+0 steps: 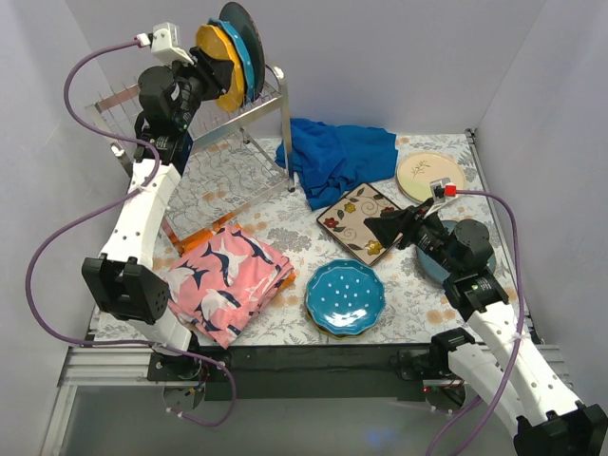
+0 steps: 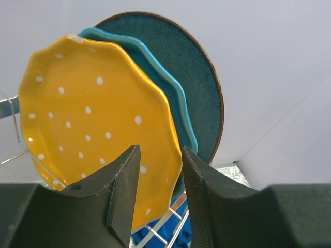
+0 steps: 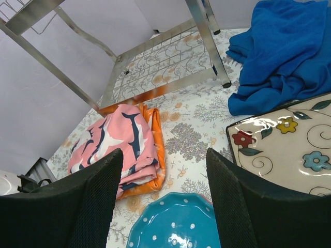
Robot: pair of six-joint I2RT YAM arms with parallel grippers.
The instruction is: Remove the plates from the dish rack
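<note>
Standing in the dish rack [image 1: 242,122] are a yellow dotted plate [image 2: 98,103], a blue plate [image 2: 181,106] and a dark plate [image 2: 204,98]. My left gripper is at the yellow plate's near edge, its fingers apart. One finger is in front of the plate's face and the other beside its rim, with a gap left between them. Over the patterned tray [image 3: 284,139], my right gripper [image 1: 382,235] hangs open and empty. A blue dotted plate [image 1: 345,296] lies on the table with another plate's edge showing beneath.
A folded pink cloth [image 1: 228,285] lies below the rack, and a blue cloth [image 1: 337,157] to its right. At the right are a cream plate [image 1: 418,171] and a blue dish [image 1: 429,269], partly under my right arm. Walls close in the back and sides.
</note>
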